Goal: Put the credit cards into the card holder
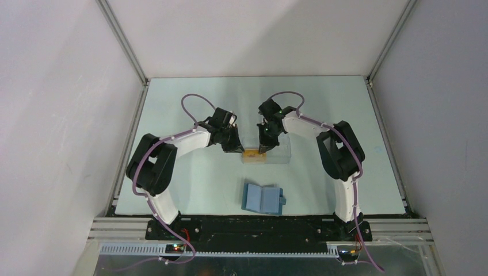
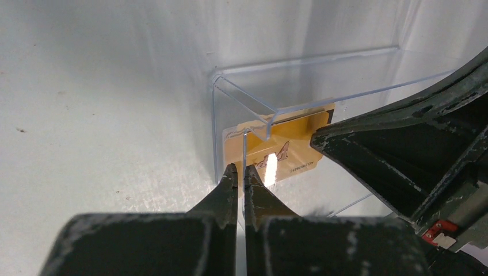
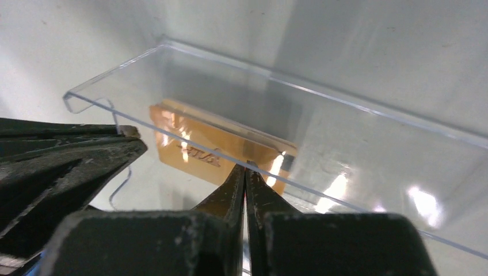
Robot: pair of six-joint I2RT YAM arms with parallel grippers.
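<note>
Orange cards (image 1: 251, 155) lie in a clear acrylic box (image 1: 282, 156) at the table's middle; in the left wrist view the cards (image 2: 288, 146) show beneath its clear wall. My left gripper (image 1: 242, 150) is shut at the box's left end, its tips at the thin acrylic edge (image 2: 244, 152). My right gripper (image 1: 260, 150) is shut, empty, over the cards (image 3: 195, 149) at the box's clear edge. A blue folded card holder (image 1: 263, 199) lies open near the front edge.
The table is clear to the left and right of the box and behind it. Walls bound both sides and the back.
</note>
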